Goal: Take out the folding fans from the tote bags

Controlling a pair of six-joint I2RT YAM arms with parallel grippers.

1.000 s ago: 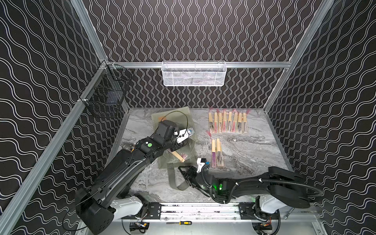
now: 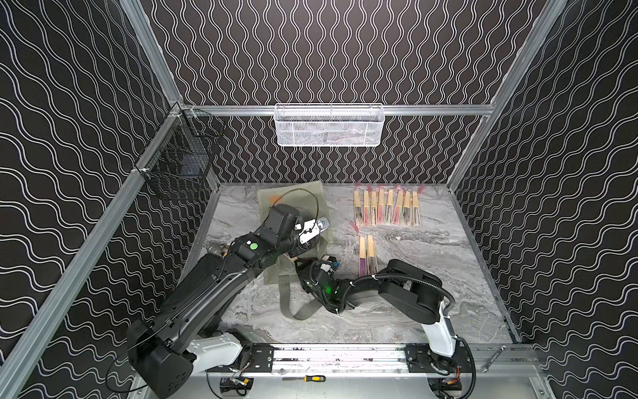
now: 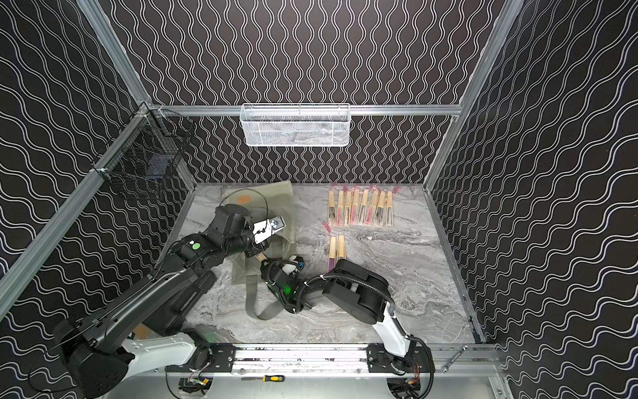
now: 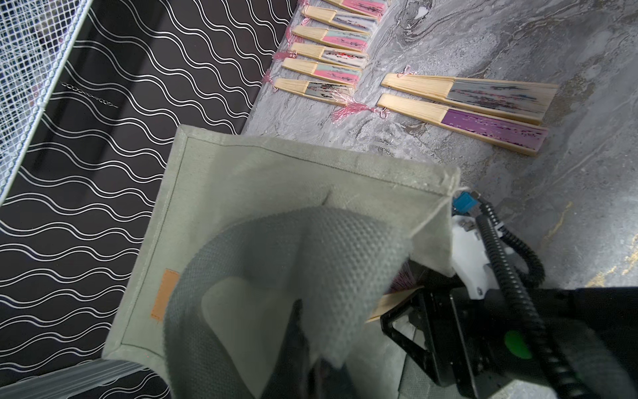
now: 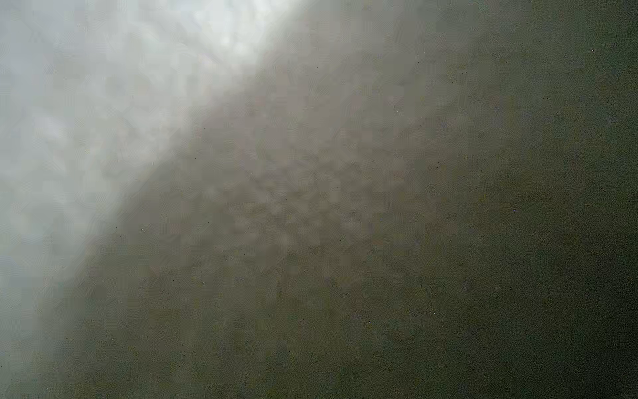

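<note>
A sage tote bag (image 2: pixel 269 193) lies at left centre, its mouth toward the front. My left gripper is shut over it, with a blurred grey strap pinched between its fingers. A wooden fan (image 4: pixel 385 306) shows at the bag's opening. My right gripper sits at that opening beside the fan, part open; whether the fan is between its fingers is unclear. The right wrist view is only blurred cloth. Several fans (image 2: pixel 388 207) lie in a row at back right, with two more fans (image 4: pixel 458 123) in front.
A white mesh basket (image 2: pixel 329 126) hangs on the back wall and a black wire basket (image 2: pixel 186 159) on the left. The grey table (image 2: pixel 452 259) is clear at the right.
My right gripper has moved left and toward the back, onto the bag's opening, covering the fans there. The left arm has stayed still.
</note>
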